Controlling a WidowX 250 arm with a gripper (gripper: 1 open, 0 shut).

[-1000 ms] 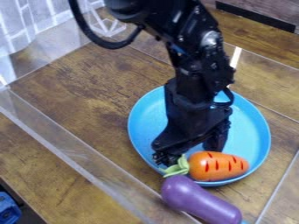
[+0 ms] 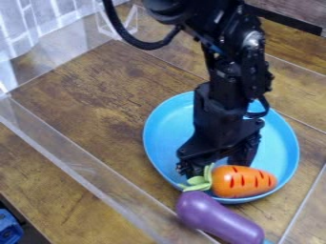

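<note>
My black gripper (image 2: 216, 152) reaches down from the top into a blue plate (image 2: 166, 129). Its lower end is at the left end of an orange toy carrot (image 2: 242, 182) with a green top, which lies on the plate's front part. The fingertips are dark and overlap one another, so whether they are open or shut on anything is unclear. A purple toy eggplant (image 2: 219, 217) with a pale green stem lies just in front of the plate, close below the carrot.
The wooden surface (image 2: 90, 105) is clear to the left. Clear plastic edges run along the left and front left. A white barred object (image 2: 32, 29) stands at the back left.
The upper arm and gripper body have shifted slightly to the right. The plate and carrot have moved slightly right, while the eggplant stays in place.
</note>
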